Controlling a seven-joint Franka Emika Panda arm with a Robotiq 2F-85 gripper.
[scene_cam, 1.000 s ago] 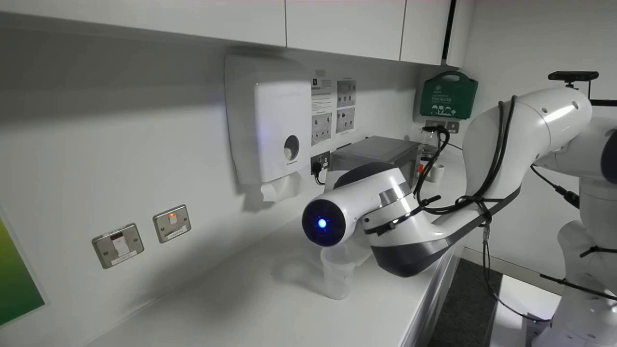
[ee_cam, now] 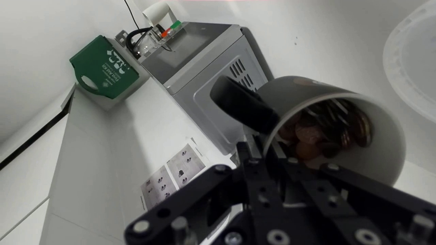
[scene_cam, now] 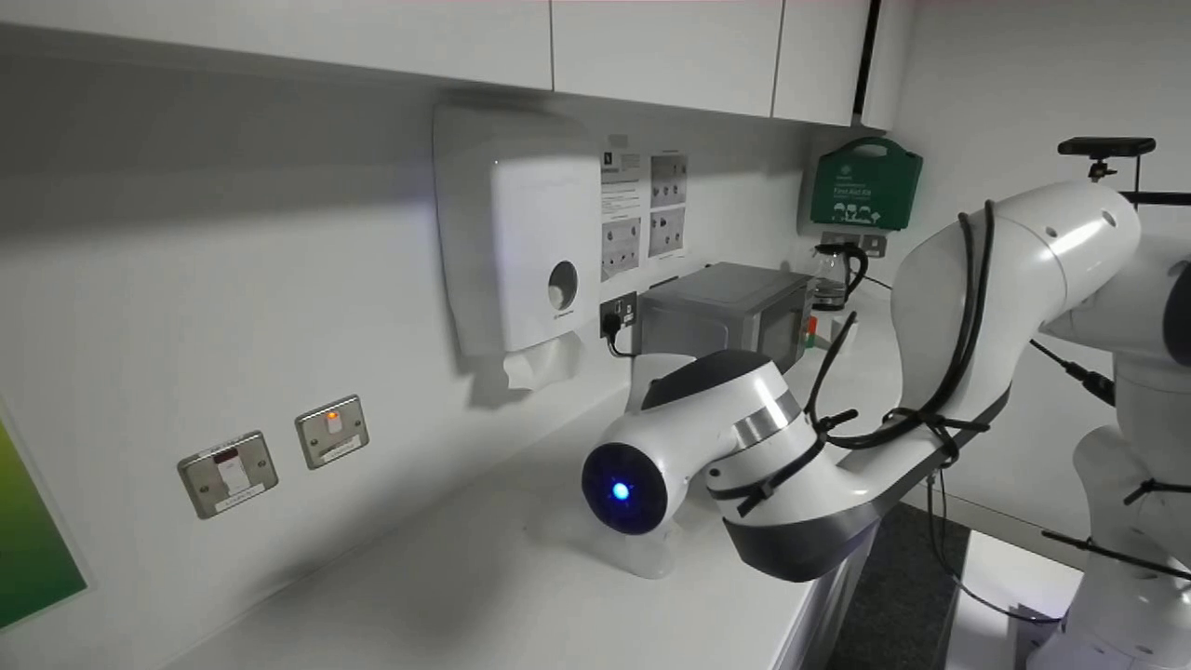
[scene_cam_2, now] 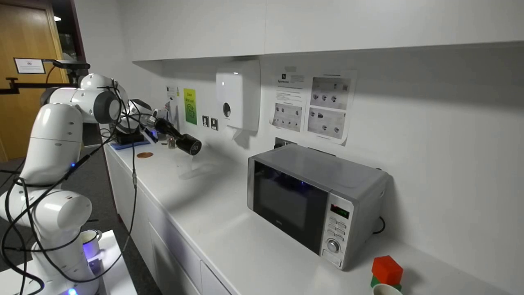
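Observation:
A dark mug with a pale inside is tipped well over in the wrist view, its mouth toward the camera and coins lying in it. My gripper is shut on the mug's rim and wall, close to the black handle. In exterior view 2 the dark mug hangs off the end of the arm, above a clear plastic container on the counter. That container's round rim shows at the wrist view's right edge. From exterior view 1, the wrist hides the gripper, the mug and most of the container.
A grey microwave stands against the wall, with red and green blocks beyond it. A paper towel dispenser hangs above the counter, and cabinets run overhead. The counter between container and microwave is clear.
In exterior view 1 the wrist and forearm have come lower. They now cover more of the plastic container, which stood in clearer view below the wrist before.

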